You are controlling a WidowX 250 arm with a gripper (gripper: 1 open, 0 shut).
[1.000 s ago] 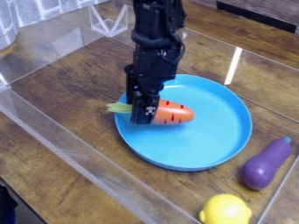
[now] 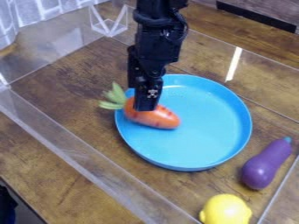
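A toy carrot (image 2: 153, 115) with pale green leaves rests on the left part of a blue plate (image 2: 198, 144), pointing toward the lower right, its leaves over the rim. Above the carrot's leafy end is my black gripper (image 2: 145, 86), open and apart from most of the orange body; whether its fingertips touch the carrot is unclear.
A purple eggplant (image 2: 265, 164) lies right of the plate, and a yellow lemon (image 2: 225, 211) sits at the bottom right. Clear plastic edges run along the left. The wooden surface at upper left is bare.
My gripper has risen. The carrot has turned from pointing right to pointing lower right and is no longer between the fingers.
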